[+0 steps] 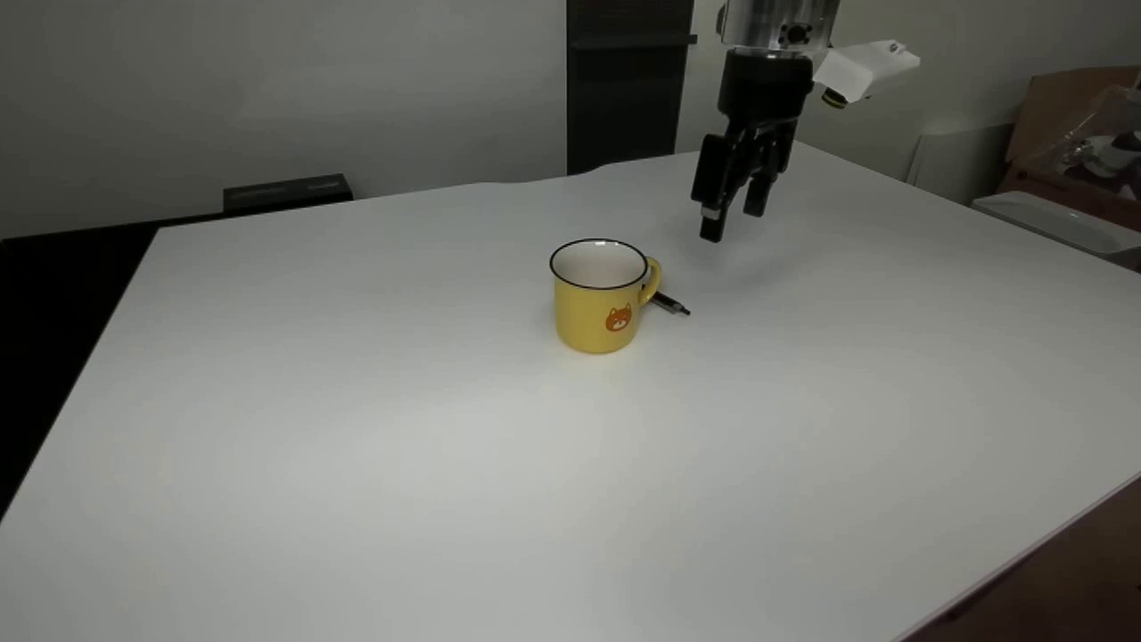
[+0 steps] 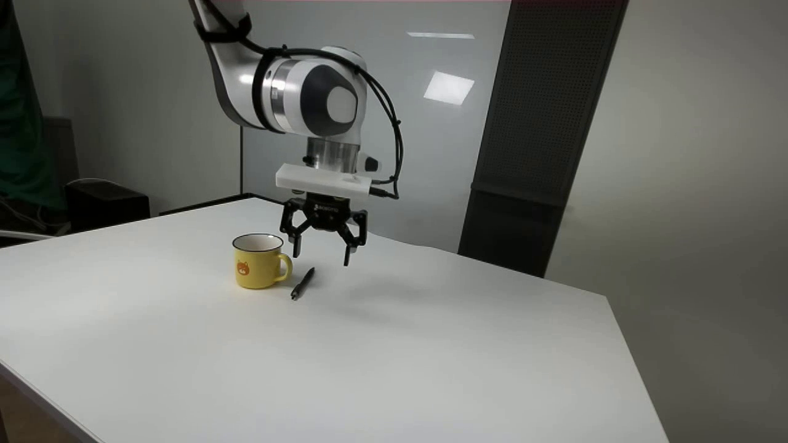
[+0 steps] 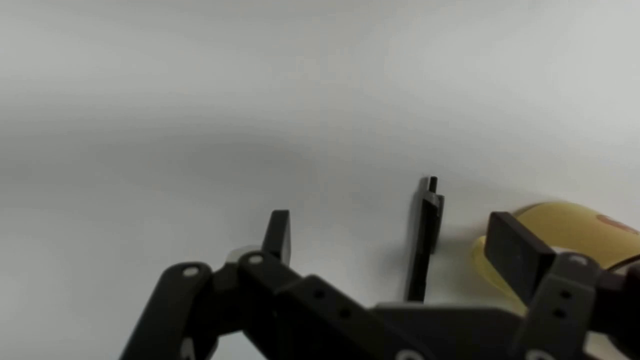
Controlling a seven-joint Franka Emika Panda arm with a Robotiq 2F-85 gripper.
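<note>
On the white table stands an upright yellow mug with a black rim and an orange animal face. Beside its handle lies a black pen, partly hidden by the mug in exterior view 1. My gripper hangs open above the table, behind the pen as exterior view 2 shows it, with nothing held. In the wrist view the pen appears between the two spread fingers, lower down on the tabletop, its near end covered by the gripper body. The right finger covers part of the yellow mug there.
Bare tabletop surrounds the mug and pen on all sides. A dark panel and a wall rise behind the table. A cardboard box and a white tray sit beyond the table's right edge.
</note>
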